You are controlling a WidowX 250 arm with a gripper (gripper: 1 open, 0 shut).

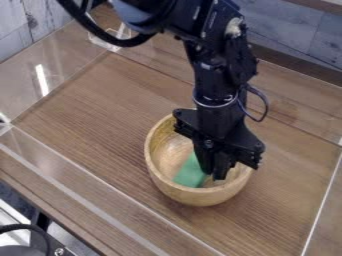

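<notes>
A tan bowl point(167, 170) sits on the wooden table right of centre. Inside it lies a green object point(190, 173). My black gripper point(207, 165) reaches down into the bowl beside the green object, its tips low at the object's right side. Whether anything is between the fingers is hidden by the gripper body.
The wooden table point(80, 140) is clear to the left and right of the bowl. A light wall runs along the back, with a small clear item point(107, 30) at the upper left. A black cable lies at the bottom left corner.
</notes>
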